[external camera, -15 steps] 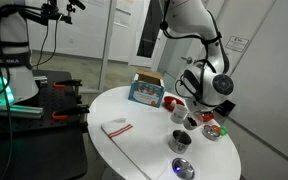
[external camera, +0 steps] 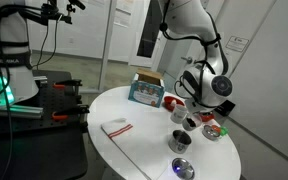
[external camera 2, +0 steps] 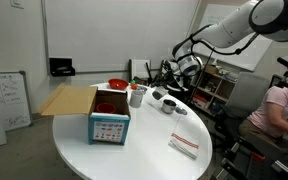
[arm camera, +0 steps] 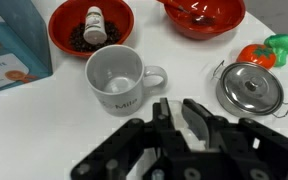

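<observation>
My gripper is low over the table, its black fingers shut on a pale, greyish object (arm camera: 190, 131). Most of that object is hidden by the fingers, so its kind is unclear. In exterior view 1 a light shape (external camera: 191, 124) shows below the gripper. A white mug (arm camera: 120, 80) with dark lettering stands upright just ahead and to the left in the wrist view; its handle points to the right. Exterior view 1 also shows this white mug (external camera: 179, 114).
Red bowls (arm camera: 92, 48) stand beyond the mug, one containing dark bits and a small bottle (arm camera: 95, 25). A lidded steel pot (arm camera: 251, 88) and a toy tomato (arm camera: 255, 56) are right. A steel pot (external camera: 179, 143), box (external camera: 144, 92) and striped cloth (external camera: 116, 128) occupy the table elsewhere.
</observation>
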